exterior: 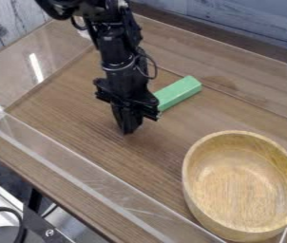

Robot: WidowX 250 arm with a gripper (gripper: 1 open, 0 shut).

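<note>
The black gripper [128, 121] hangs low over the brown wooden tabletop at the centre, its fingertips pointing down close to the surface. It appears shut, with nothing visible between its fingers. A green rectangular block [178, 92] lies just behind it to the right, partly hidden by the gripper's body.
A large round tan bowl [239, 178] stands at the front right. A clear plastic edge [70, 175] runs diagonally along the front left, with black cables beyond. The table is clear to the left and at the back right.
</note>
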